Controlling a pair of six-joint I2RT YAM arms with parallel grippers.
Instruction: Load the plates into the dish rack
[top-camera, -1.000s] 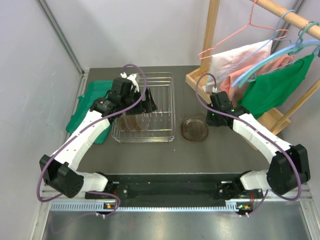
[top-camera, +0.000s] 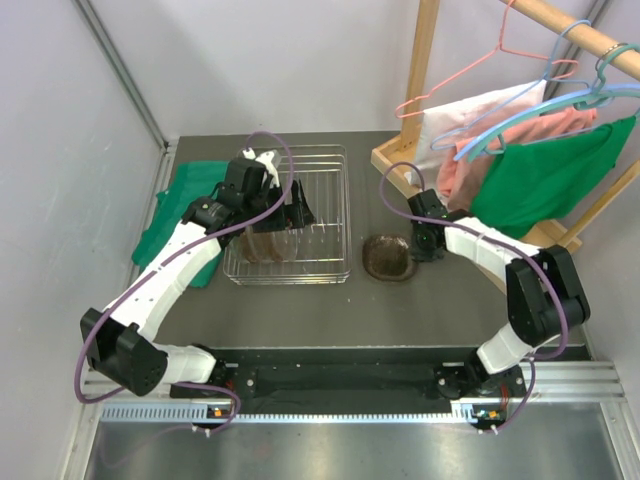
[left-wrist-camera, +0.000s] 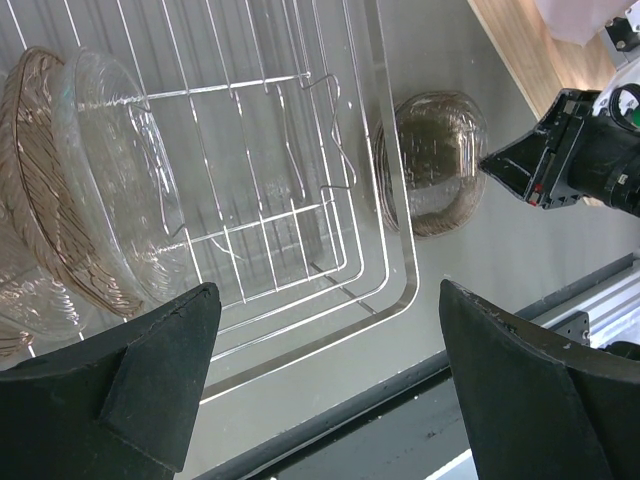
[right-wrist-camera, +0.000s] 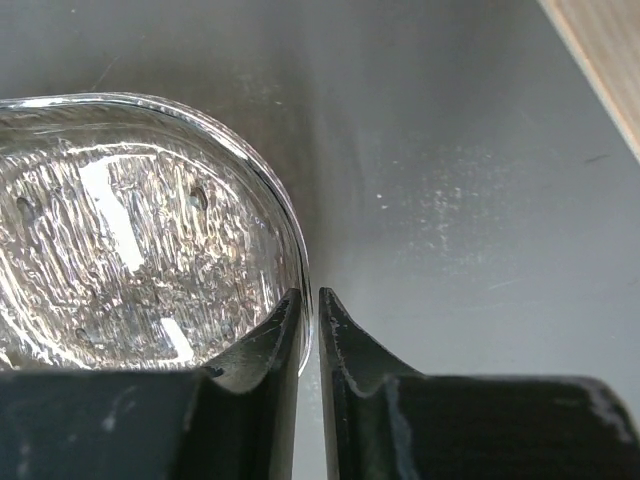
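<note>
A clear brownish glass plate (top-camera: 387, 258) lies on the dark table, right of the wire dish rack (top-camera: 322, 270). My right gripper is at its right edge, with the plate's rim (right-wrist-camera: 287, 212) running between the fingertips; the fingers are shut on that thin rim. Over the rack, my left gripper (top-camera: 297, 206) stands open, nothing between its fingers. Several plates stand on edge in the rack's left part, among them a clear one (left-wrist-camera: 115, 165) and a brown-looking one (left-wrist-camera: 40, 150); the left arm partly hides them from above.
Left of the rack lies a green cloth (top-camera: 172, 215). A wooden clothes stand (top-camera: 410, 110) with hangers and cloths rises behind and right of the right arm. Bare table shows in front of the rack and plate. The rack's right slots are empty.
The right arm has come down and closer in at the plate's right edge, its elbow drawing toward the left. The left arm and the rack have not moved.
</note>
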